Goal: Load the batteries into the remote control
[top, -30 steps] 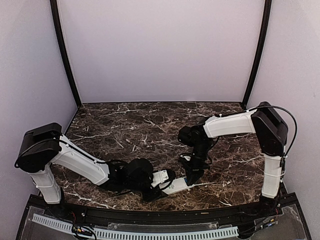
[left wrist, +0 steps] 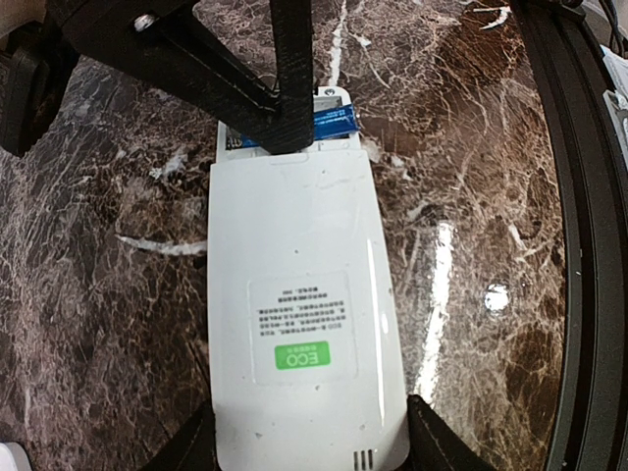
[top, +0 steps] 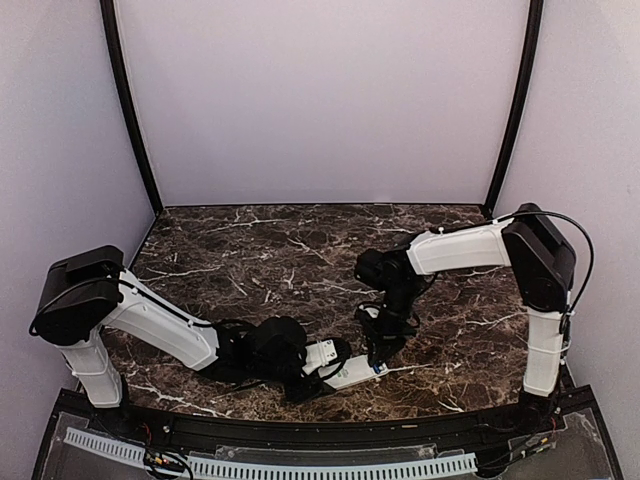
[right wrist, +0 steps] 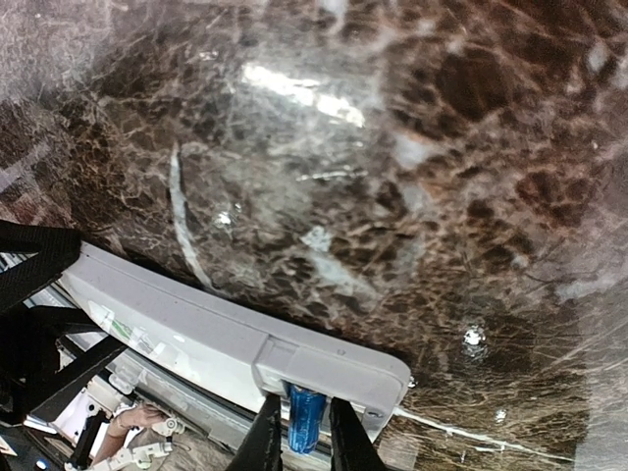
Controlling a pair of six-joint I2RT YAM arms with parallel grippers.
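Observation:
The white remote (left wrist: 304, 255), back up with a green ECO label, is gripped at its near end by my left gripper (top: 320, 385). At its far end, the open battery compartment shows a blue battery (left wrist: 334, 122). In the right wrist view, the remote (right wrist: 177, 324) runs along the bottom left, and the blue battery (right wrist: 305, 417) sits in the compartment between the fingertips of my right gripper, which are part open. In the left wrist view those fingers hover right over the compartment and hide part of it.
The dark marble table (top: 230, 250) is clear behind both arms. Its front edge with a black rail (top: 400, 428) runs just in front of the remote.
My right gripper has shifted very slightly at the remote's end, with more of the blue battery showing in the top view. The left arm has not moved.

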